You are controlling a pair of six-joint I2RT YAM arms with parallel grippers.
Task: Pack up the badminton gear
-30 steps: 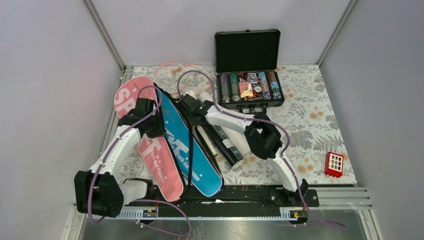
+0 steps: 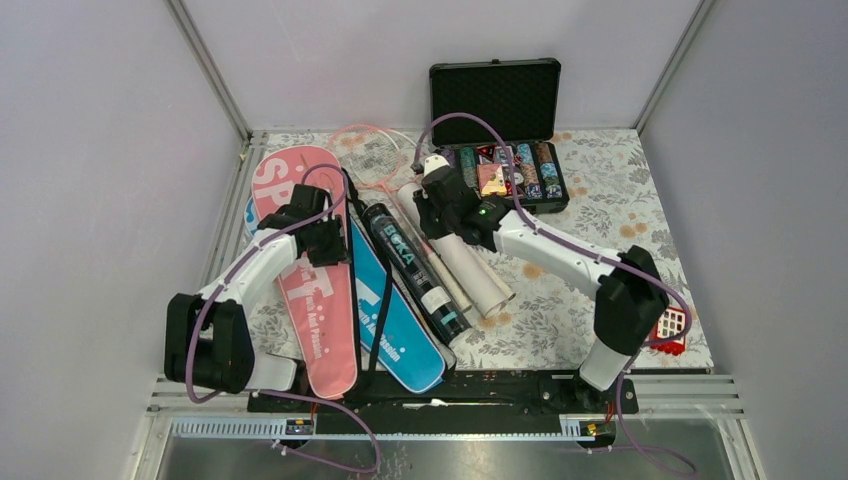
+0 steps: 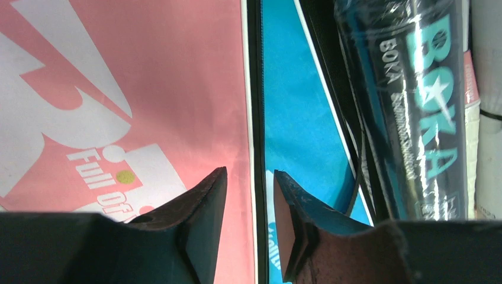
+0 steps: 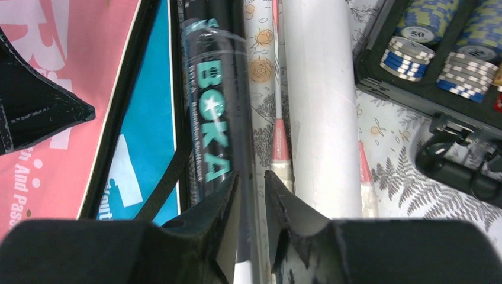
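The pink racket bag [image 2: 322, 330] lies at the left, partly over the blue racket bag [image 2: 400, 340]. My left gripper is open above the pink bag's black-edged right side, nothing between its fingers. To the right lies the black BOKA tube [image 2: 420, 275]. Beyond it are pink-and-white rackets, one head [image 2: 365, 150] at the back and one handle [image 4: 281, 171] lying between the tube and a white roll [image 4: 322, 106]. Over the gap near the tube's right edge, my right gripper is part open, with no object visible between its fingertips.
An open black case [image 2: 500, 165] of poker chips stands at the back right. A red block [image 2: 671, 328] at the right edge is partly hidden by my right arm. Black straps [image 2: 383, 310] cross the blue bag. Patterned table at the right is otherwise free.
My right gripper has left the blue bag's upper end and moved right, over the tube and roll. The pink bag's upper end has shifted right across the blue bag, with my left gripper beside it.
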